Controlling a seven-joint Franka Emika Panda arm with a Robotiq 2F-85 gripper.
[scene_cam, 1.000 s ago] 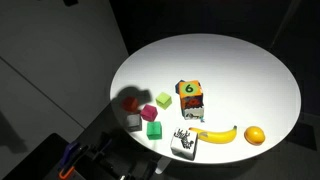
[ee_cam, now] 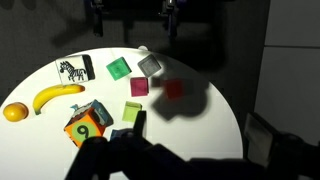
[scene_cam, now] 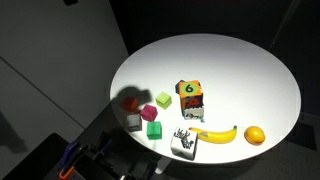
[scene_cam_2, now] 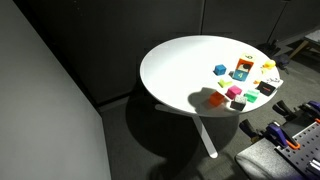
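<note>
My gripper hangs above the table with its dark fingers spread wide; it is open, and nothing is held between them. Below lies a red cube, close to a pink cube and a grey cube. A green cube and a lime cube are near these. Farther in from the edge stand an orange number block and a picture block beneath it. A white zebra block sits by the table's edge.
A banana and an orange lie beyond the zebra block. A blue cube stands beside the number block. The white round table has a large clear area away from the blocks.
</note>
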